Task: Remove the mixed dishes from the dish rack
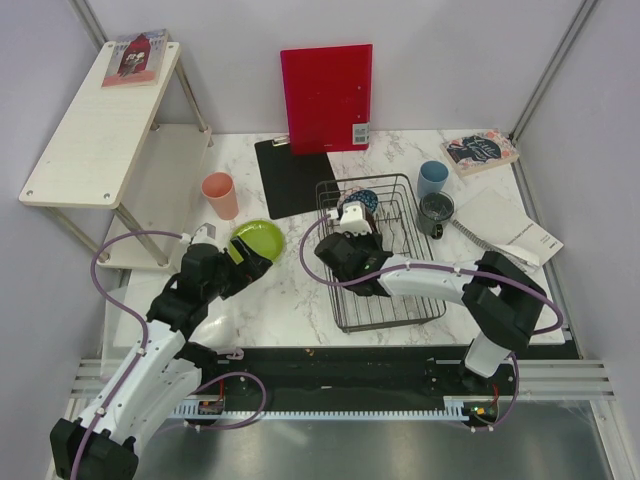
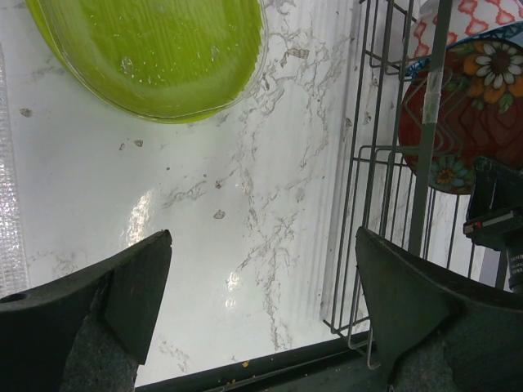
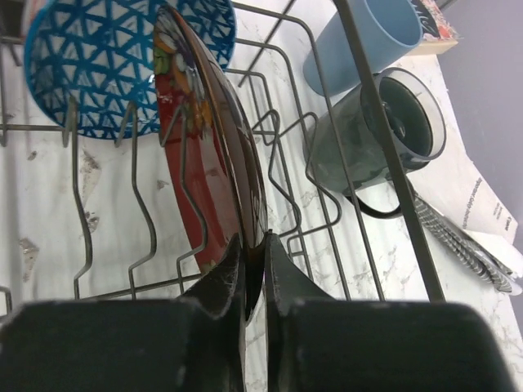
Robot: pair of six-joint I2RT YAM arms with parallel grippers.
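The wire dish rack (image 1: pixel 388 315) stands at the middle of the counter. In it, a red plate with painted flowers (image 3: pixel 202 155) stands on edge between the wires, and my right gripper is shut on its near rim. Behind that plate leans a blue patterned bowl; in the left wrist view both show at the upper right, the flowered plate (image 2: pixel 458 122) nearest. Left of the rack lies a green plate (image 1: pixel 262 238) on the counter. My left gripper is open above bare counter, nothing between its fingers.
A blue cup (image 1: pixel 432 178) and a dark mug (image 1: pixel 435 212) stand close to the rack's right side, with a notebook (image 1: pixel 500 225) beyond. An orange cup (image 1: pixel 220 195) stands beside the white shelf (image 1: pixel 95 140). Bare counter lies between the green plate and the front edge.
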